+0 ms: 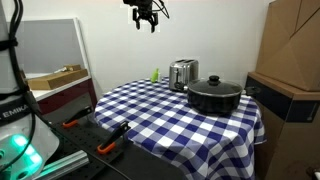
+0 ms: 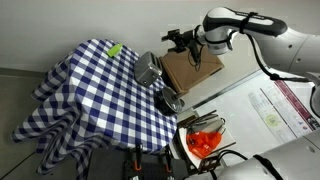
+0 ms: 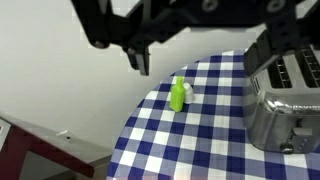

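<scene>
High above the back of the table, my gripper [image 1: 146, 26] hangs open, its two fingers apart and nothing between them. In the wrist view, its dark fingers [image 3: 138, 57] frame the space above a small green bottle [image 3: 178, 95], which stands on the checkered cloth beside a small white item [image 3: 188, 93]. A silver two-slot toaster [image 3: 290, 110] fills the right side of that view, partly cut off. To the toaster's right in exterior view 1 sits a black lidded pot [image 1: 214, 95].
A blue-and-white checkered cloth [image 1: 150, 115] covers the table, its front and left parts clear. Cardboard boxes [image 1: 285, 90] rise at the right. Another box [image 1: 60, 77] lies at the left. In exterior view 2, a container of red-handled items [image 2: 203, 140] stands off the table.
</scene>
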